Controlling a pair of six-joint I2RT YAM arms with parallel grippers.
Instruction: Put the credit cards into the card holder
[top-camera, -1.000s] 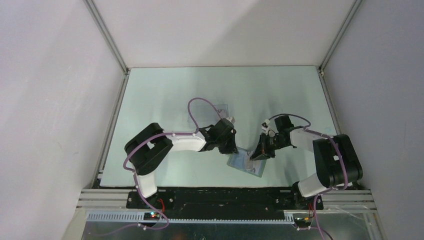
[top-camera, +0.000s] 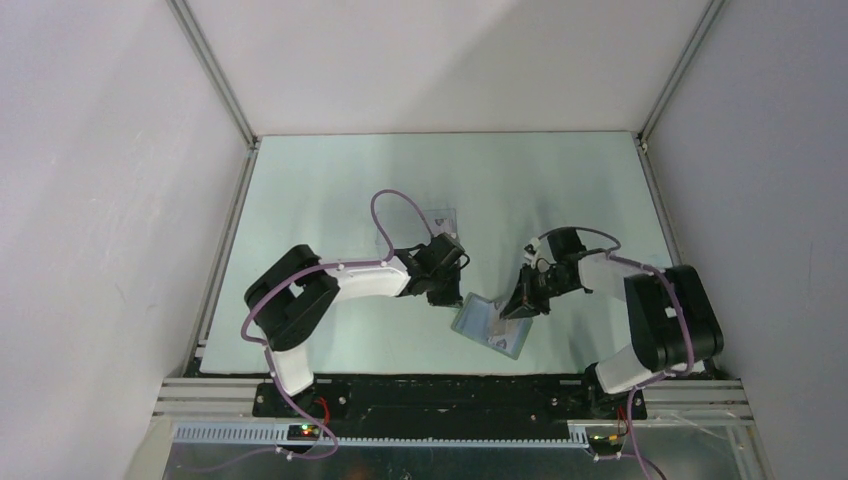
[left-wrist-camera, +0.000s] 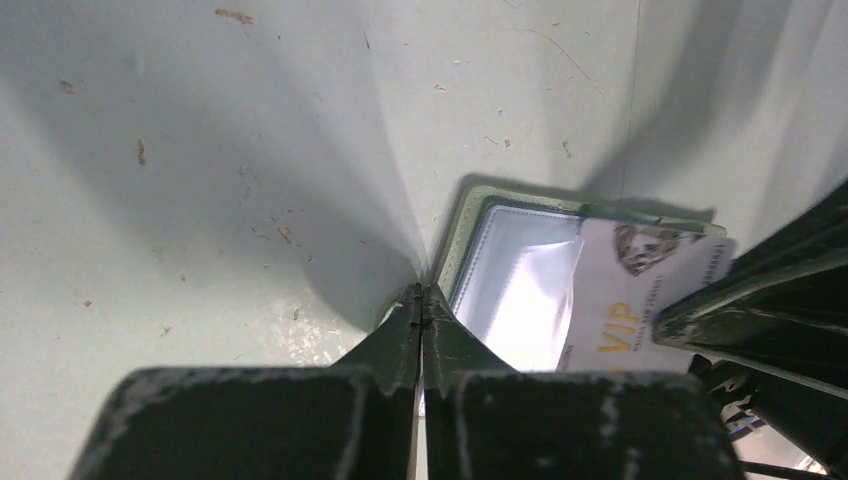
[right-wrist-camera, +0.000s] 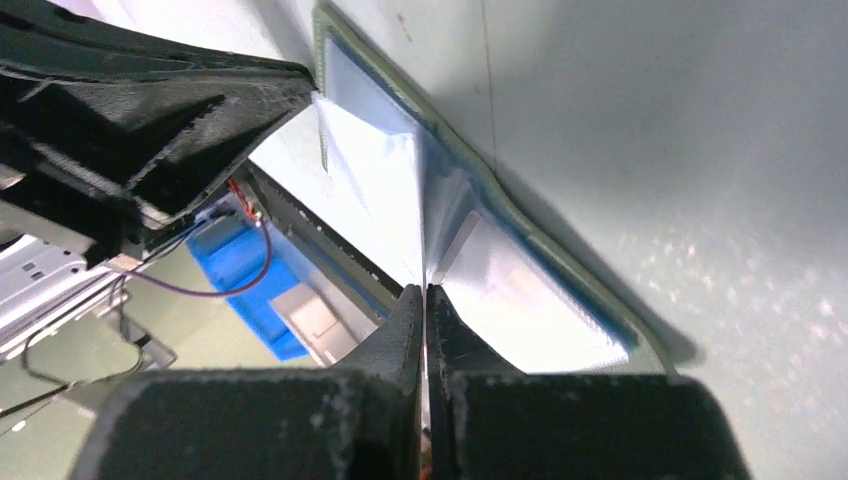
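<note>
The card holder (top-camera: 473, 319), pale blue with a green-grey rim and clear pocket, lies tilted near the table's front. At its left edge my left gripper is shut, with the rim running to the fingertips; in the right wrist view it meets clear film there. A white VIP card (left-wrist-camera: 620, 290) lies over the holder's right part, and my right gripper is shut on that card, seen nearly edge-on between its fingertips. A white panel (right-wrist-camera: 525, 300) shows in the holder's other half. Whether the card is under the film is hard to tell.
Behind the left gripper lies a flat, pale rectangular piece (top-camera: 440, 218) with a small print. The back and far left of the table (top-camera: 310, 190) are clear. Both arms flank the holder closely, near the front edge.
Since a second ago, my left gripper has shifted slightly left, and the holder's left edge with it.
</note>
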